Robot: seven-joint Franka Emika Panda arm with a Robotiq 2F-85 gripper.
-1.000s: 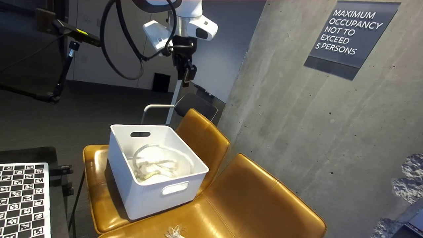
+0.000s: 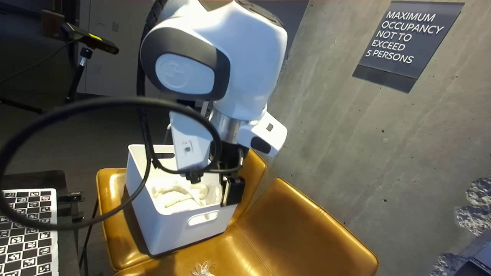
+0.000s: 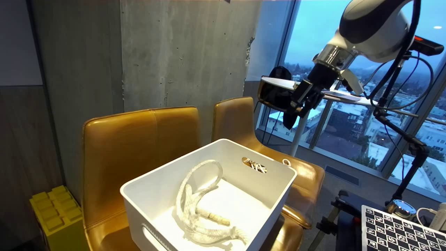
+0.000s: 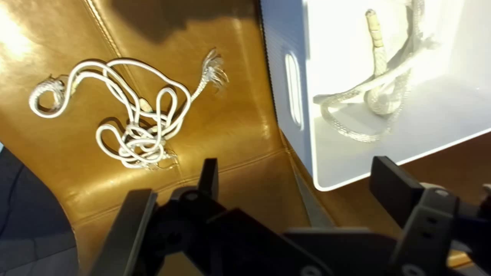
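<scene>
A loose tangle of thin white rope (image 4: 138,122) lies on the tan chair seat, one frayed end spread out; exterior view 1 catches only frayed strands (image 2: 202,269) at the bottom edge. Beside it stands a white bin (image 3: 217,146) holding a thicker pale rope (image 3: 190,209) with a wrapped end. My gripper is open, its dark fingers (image 4: 209,177) wide apart with nothing between them. It hangs above the chairs, over the seat and near the bin's edge in the wrist view. Exterior view 2 shows the gripper (image 3: 293,112) well above the bin's rim.
Tan chairs (image 2: 303,225) stand side by side against a concrete wall (image 2: 391,138). A checkered board (image 2: 30,230) lies to the left in exterior view 1, near a camera on a stand (image 2: 94,40). My arm's cable (image 2: 110,101) loops across that view.
The arm has come much closer to exterior view 1 and appears lower there, now covering part of the bin. The bin and the frayed strands on the seat have stayed in place.
</scene>
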